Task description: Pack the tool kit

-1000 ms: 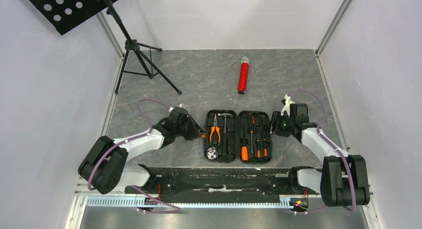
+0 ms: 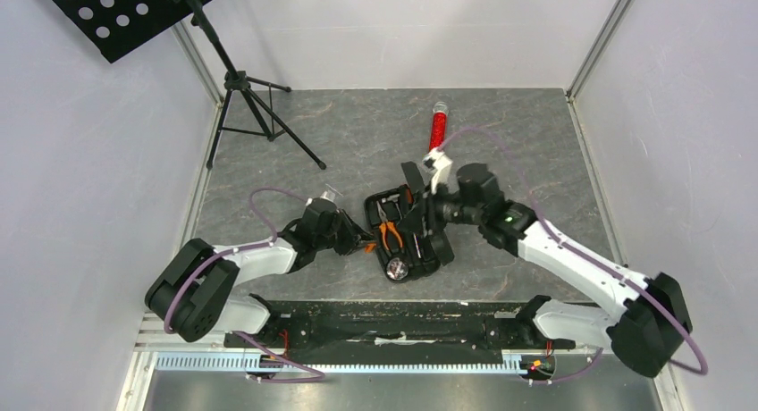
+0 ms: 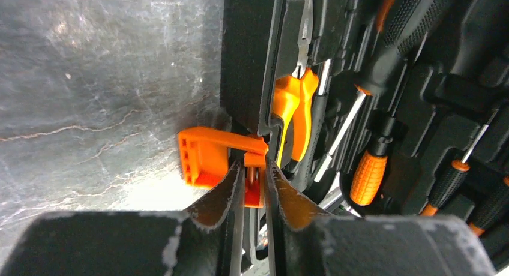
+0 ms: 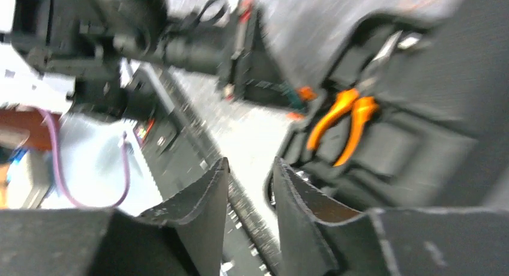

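The black tool case [image 2: 391, 270] holds orange-handled pliers [image 2: 393, 237]; its right half is raised and folding over the left, partly hidden by my right gripper [image 2: 420, 214]. In the left wrist view my left gripper is shut on the orange latch [image 3: 204, 159] at the case's outer edge, with screwdrivers [image 3: 367, 177] visible beyond. The right wrist view is blurred; my right gripper is over the case, its fingers somewhat apart, with nothing clear between them.
A red cylinder [image 2: 438, 125] lies behind the case. A black stand [image 2: 268, 107] occupies the back left. The floor is clear at back right.
My right arm has swung up and leftward from the case's right side, and the right half has lifted toward the left half. The left arm is nearly still.
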